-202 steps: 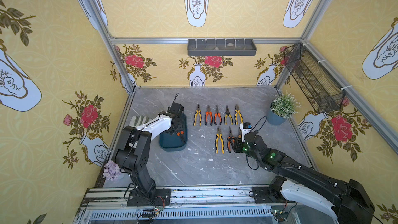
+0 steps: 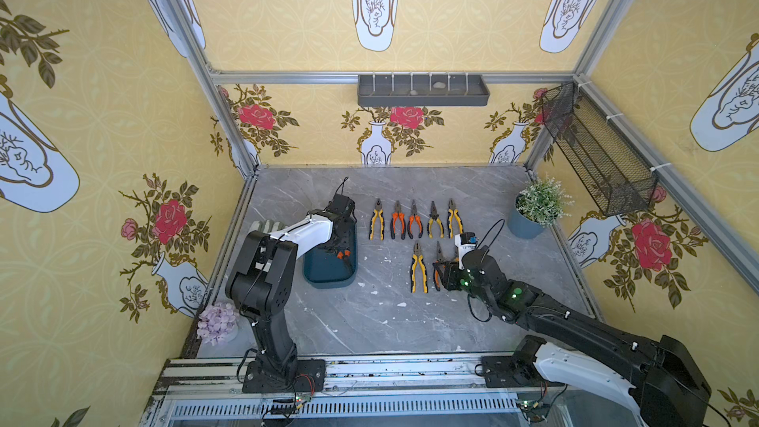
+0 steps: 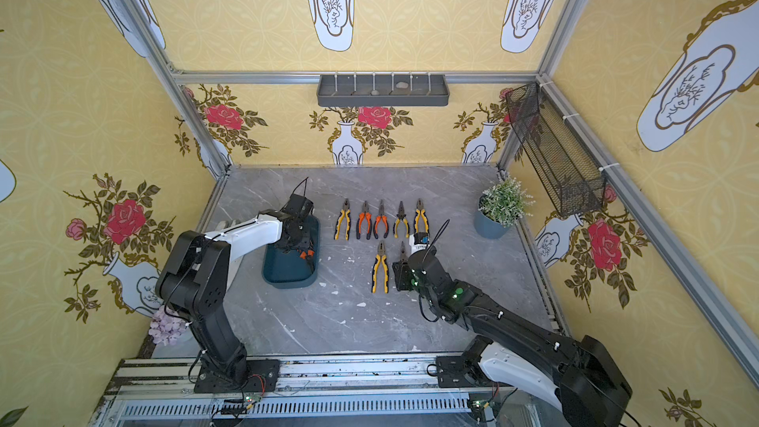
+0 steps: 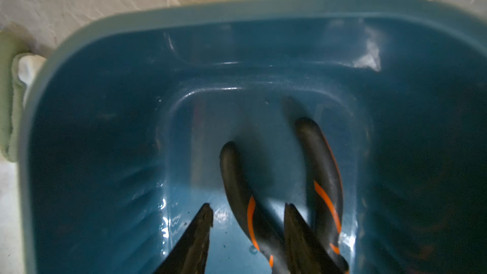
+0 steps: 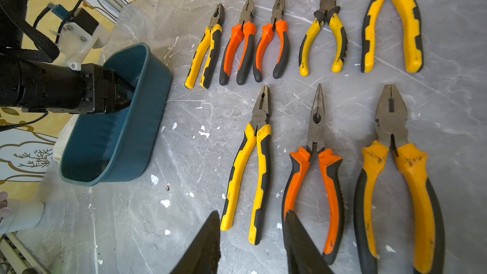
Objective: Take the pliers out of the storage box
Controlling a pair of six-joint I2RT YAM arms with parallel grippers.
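The pliers point(image 4: 324, 182), black-handled with orange stripes, lie on the floor of the dark teal storage box point(image 2: 310, 283). Their handles spread toward the top of the left wrist view; the metal head is out of frame there. My left gripper is inside the box outline, over the pliers, with its fingers apart. One handle shows between and behind the fingertips; I cannot tell that anything is touched. My right gripper stands part open above the table with nothing between its fingers. Yellow pliers point(image 5: 248, 177) lie just beyond it.
Several orange or yellow pliers lie in two rows right of the box, including orange pliers point(image 5: 314, 172). A potted plant point(image 2: 528, 213) stands at the right. Pale gloves point(image 2: 267, 226) lie left of the box. The front table is clear.
The left arm's elbow has swung to the right, and its wrist has shifted slightly right over the box. The pliers stay in the box. The right arm is almost unchanged.
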